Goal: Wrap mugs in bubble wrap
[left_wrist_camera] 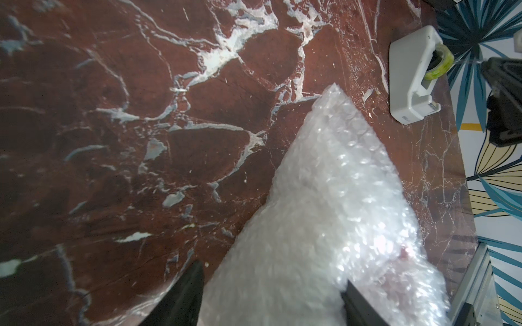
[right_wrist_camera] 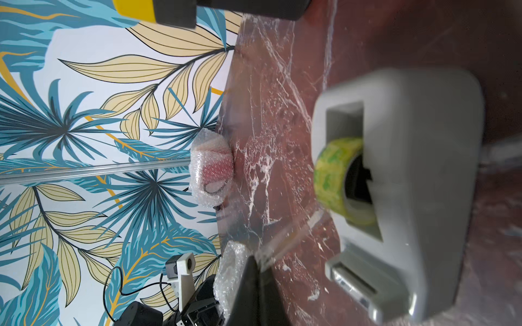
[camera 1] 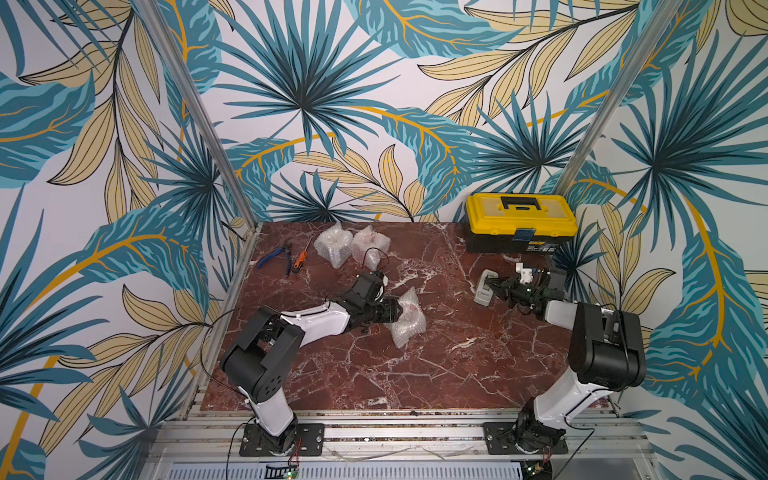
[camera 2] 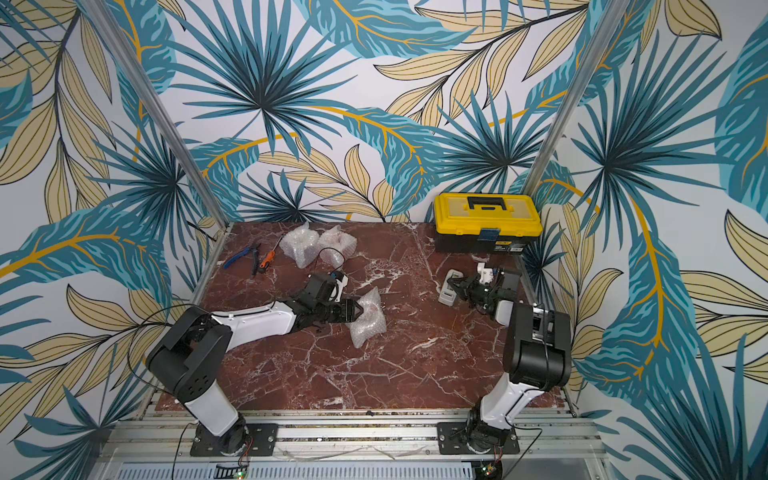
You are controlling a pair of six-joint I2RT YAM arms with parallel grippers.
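A bubble-wrapped bundle (camera 1: 408,318) lies mid-table, a pinkish patch showing through its wrap in the left wrist view. My left gripper has a finger toward either side of the bundle, wrap between them; whether they squeeze it cannot be told. Over on the right stands a white tape dispenser (right_wrist_camera: 429,163) with a yellow-green tape roll (right_wrist_camera: 342,179). My right gripper is beside it, fingers together, shut on a clear tape strip (right_wrist_camera: 293,239) that stretches toward the dispenser. Two more wrapped mugs (camera 1: 334,244) sit at the back left.
A yellow-lidded black toolbox (camera 1: 520,222) occupies the back right corner, behind the right arm. Blue-handled pliers (camera 1: 276,257) and an orange-handled tool (camera 1: 300,259) lie at the back left. The front of the table is clear.
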